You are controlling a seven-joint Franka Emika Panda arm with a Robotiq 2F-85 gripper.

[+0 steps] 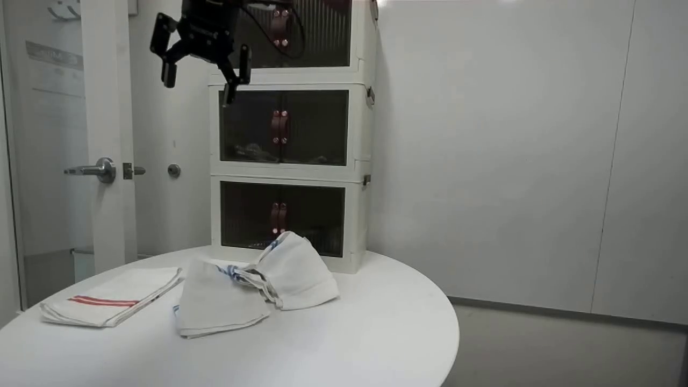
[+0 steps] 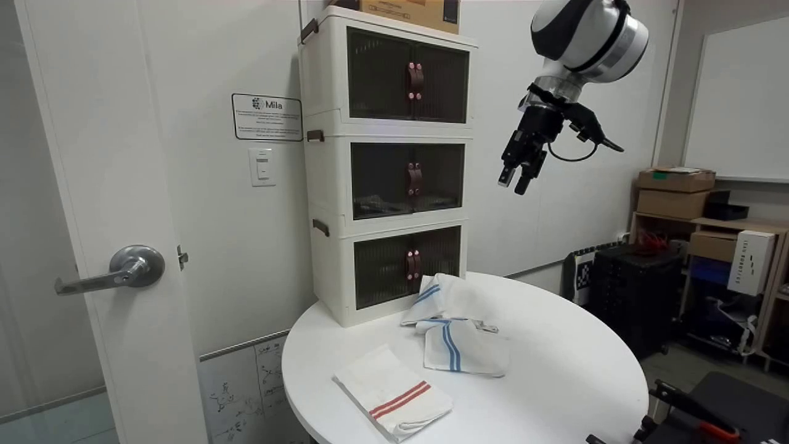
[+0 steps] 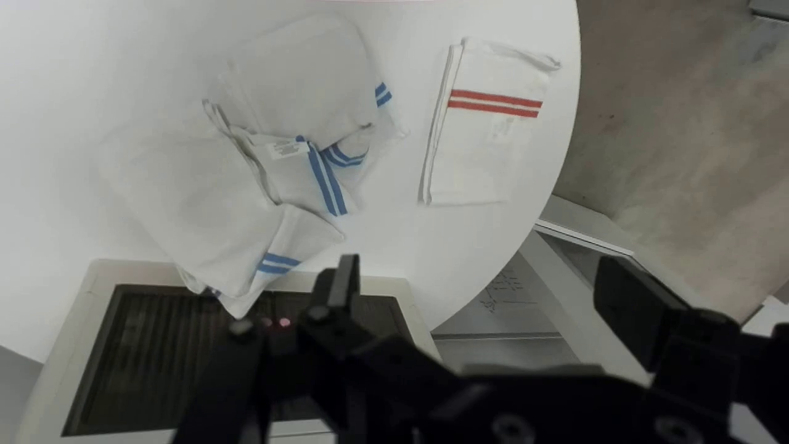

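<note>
High above the table, my gripper (image 1: 198, 86) is open, its fingers spread wide with only air between them. In exterior view 2 the gripper (image 2: 513, 184) hangs well clear of the cloths. A white towel with red stripes (image 1: 106, 298) lies folded flat near the table's left edge. A white cloth with blue stripes (image 2: 460, 348) is bunched loosely in the middle, one part leaning against the cabinet. From the wrist view, the blue-striped cloth (image 3: 200, 200) shows creased and overlapping, apart from the red-striped towel (image 3: 484, 140). Whether it is one cloth or two, I cannot tell.
A stack of white cabinets (image 2: 333, 177) with dark doors stands at the back of the round white table (image 1: 387, 322). The table's right side is clear. A door with a metal handle (image 2: 129, 266) is at left, and a wall (image 1: 516, 129) stands behind.
</note>
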